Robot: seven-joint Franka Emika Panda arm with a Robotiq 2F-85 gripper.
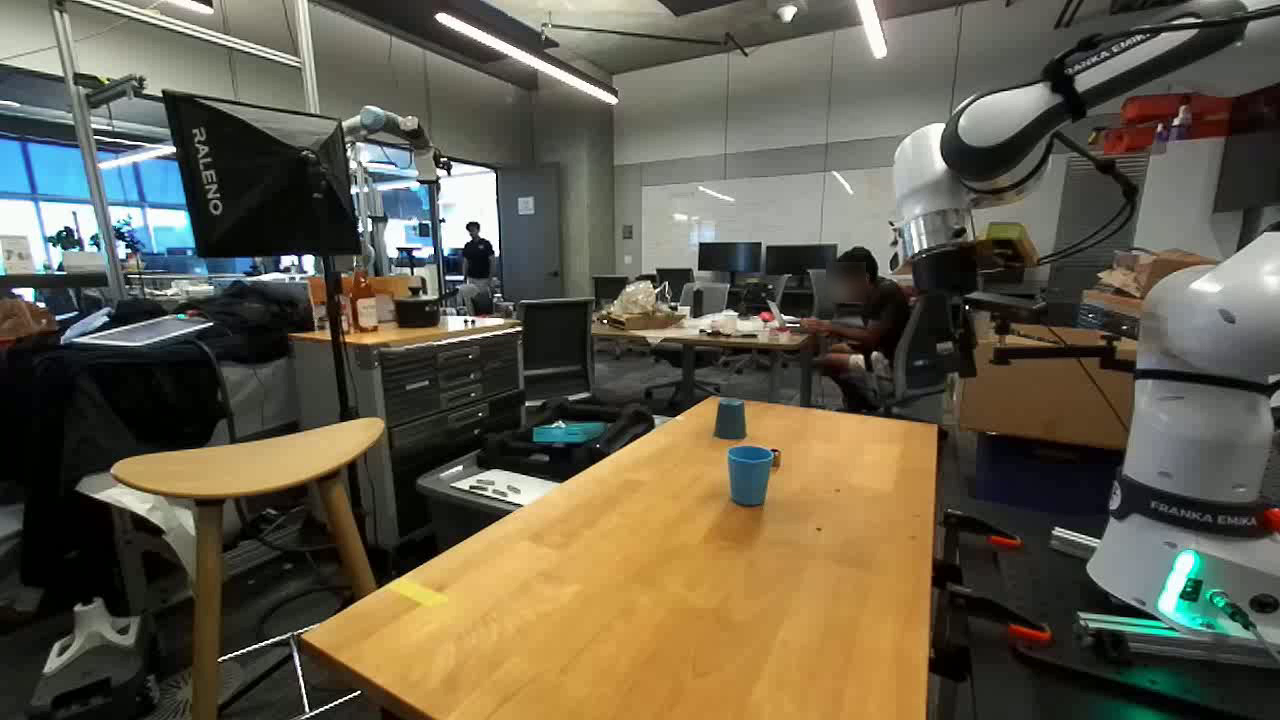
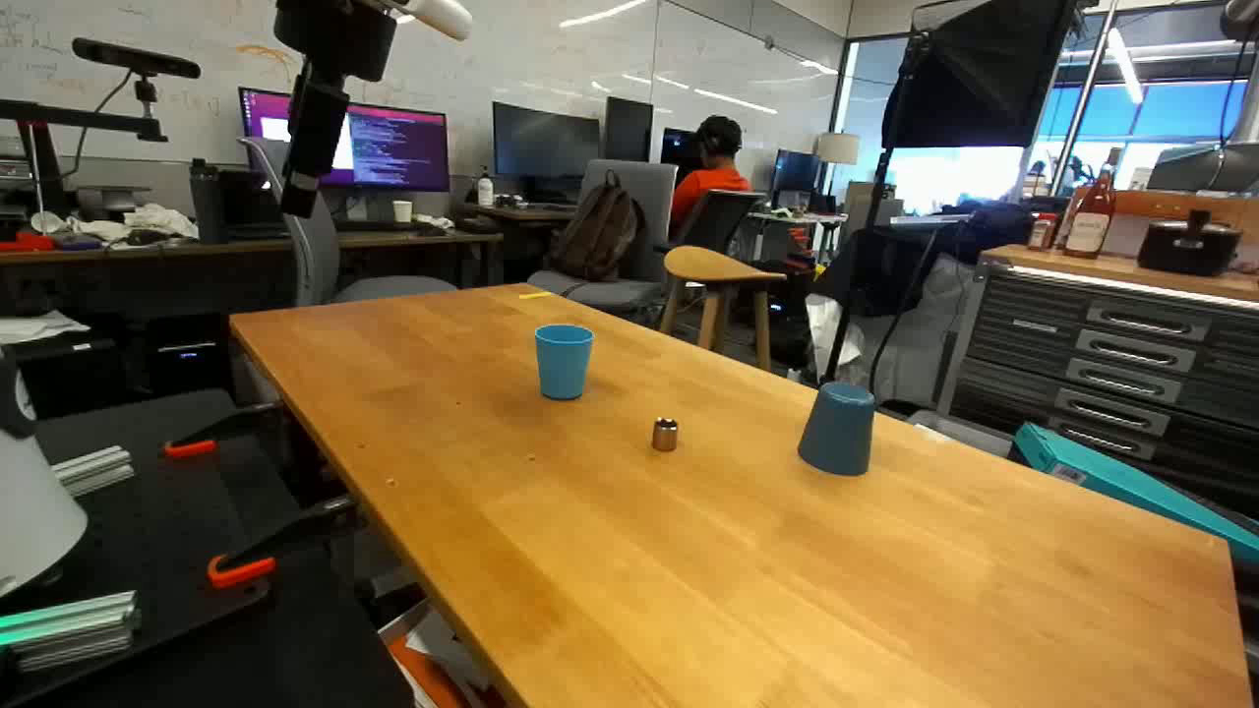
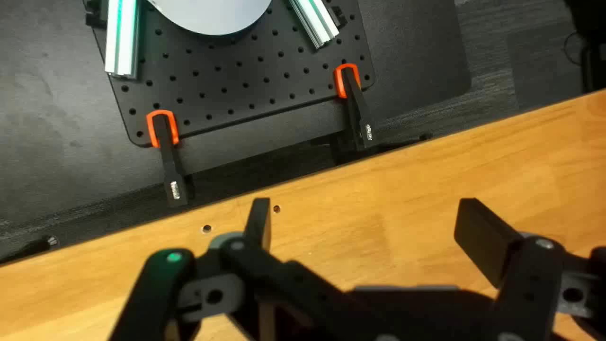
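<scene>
A light blue cup (image 2: 563,364) stands upright on the wooden table (image 2: 519,507), its mouth facing up. Farther right in exterior view 2, a darker blue cup (image 2: 838,431) rests upside down near the table's edge. Between the two sits a small shiny metal cylinder (image 2: 666,435); in exterior view 1 the light blue cup (image 1: 750,476) partly hides it. My gripper is open, with only bare table seen below its widely parted fingers. It hangs high above the table's robot side, well away from both cups, neither of which shows in the wrist view.
Orange-tipped clamps (image 3: 164,148) line the gap between the robot's black base plate (image 3: 238,85) and the table. A wooden stool (image 1: 252,462) and a grey bin (image 1: 480,492) stand beyond the far long edge. Much of the tabletop is clear.
</scene>
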